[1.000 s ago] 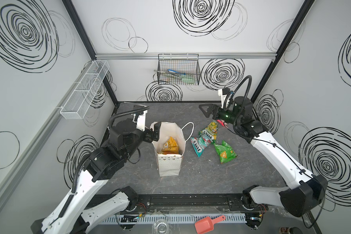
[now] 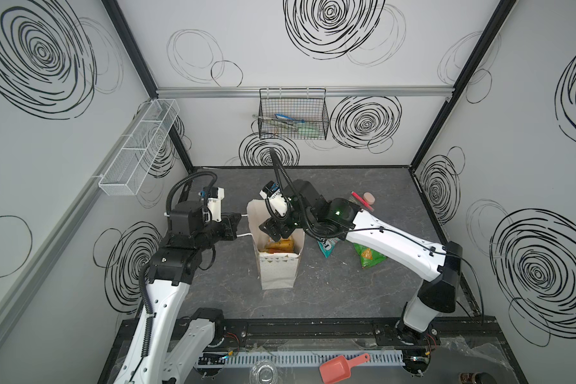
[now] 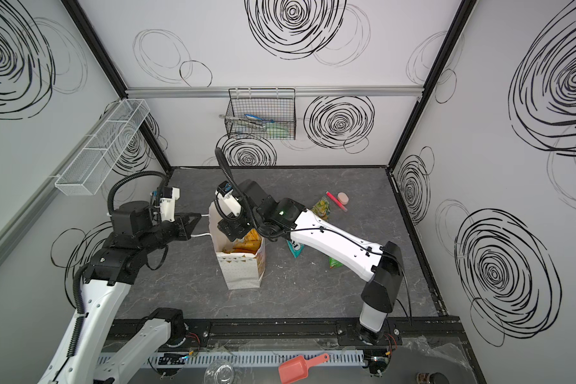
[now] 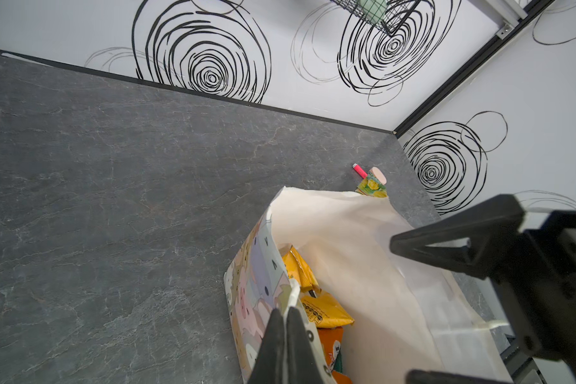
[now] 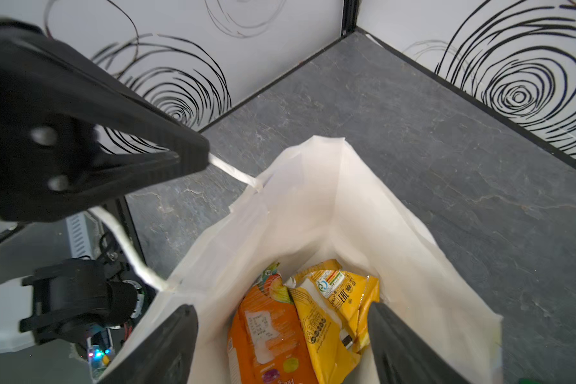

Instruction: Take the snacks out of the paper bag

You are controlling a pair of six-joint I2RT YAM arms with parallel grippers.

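The white paper bag [image 2: 277, 272] stands mid-table. Inside are yellow snack packs [image 5: 339, 300] and an orange one [image 5: 268, 339]. My left gripper is shut at the bag's left side on its thin white rope handle [image 5: 230, 169], pulled toward that side. My right gripper is open over the bag's mouth, pointing down at the packs, nothing visible held between its fingers.
Teal [image 2: 328, 246] and green [image 2: 368, 256] packs, another pack [image 3: 320, 208], a red stick [image 3: 336, 200] and a pink disc [image 3: 343, 197] lie right of the bag. A wire basket [image 2: 293, 112] hangs behind.
My right arm has swung left from over the loose packs to above the bag. My left gripper has drawn back leftward, with the handle stretched from it.
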